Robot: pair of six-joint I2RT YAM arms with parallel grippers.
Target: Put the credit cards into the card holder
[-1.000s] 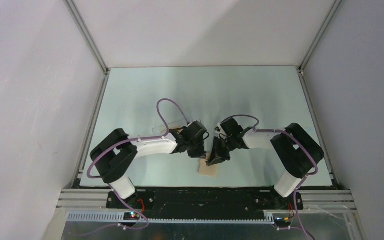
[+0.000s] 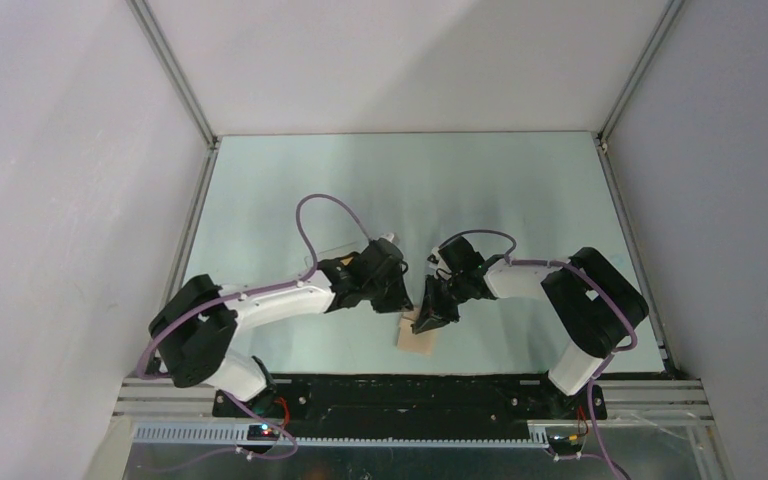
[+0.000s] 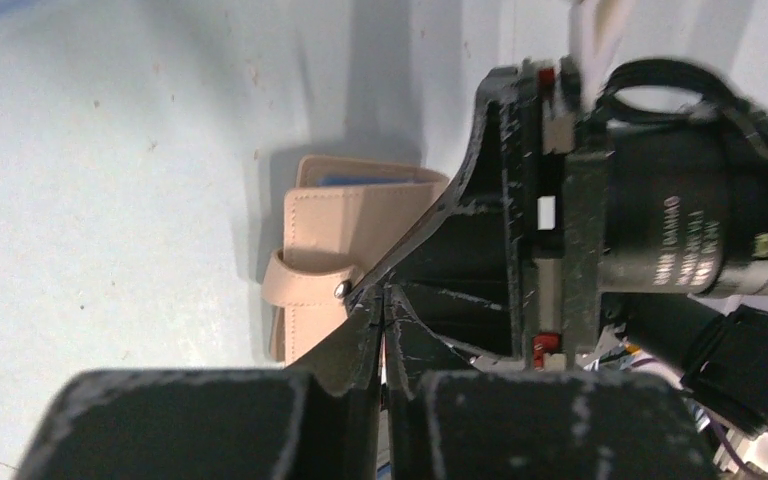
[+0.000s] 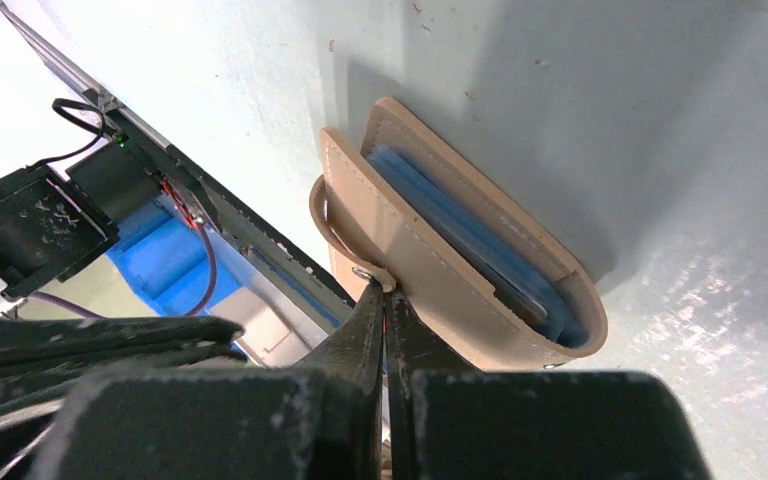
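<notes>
The tan card holder (image 2: pixel 415 338) lies at the table's front middle, blue cards (image 4: pixel 460 235) showing in its pocket. My right gripper is shut at the holder's strap and snap, with the strap's end at its fingertips. My left gripper is just left of the right one in the top view, above the holder. In its wrist view its dark fingertips look close together in front of the holder, partly merging with the right gripper behind; how far they are apart is unclear.
A clear tray with something orange (image 2: pixel 347 260) lies behind my left arm, partly hidden. The back and sides of the table (image 2: pixel 408 175) are otherwise free. The two wrists crowd the front middle.
My left arm has shifted slightly leftward in the top view, its gripper a little away from the right one. My right arm and the holder look almost unchanged.
</notes>
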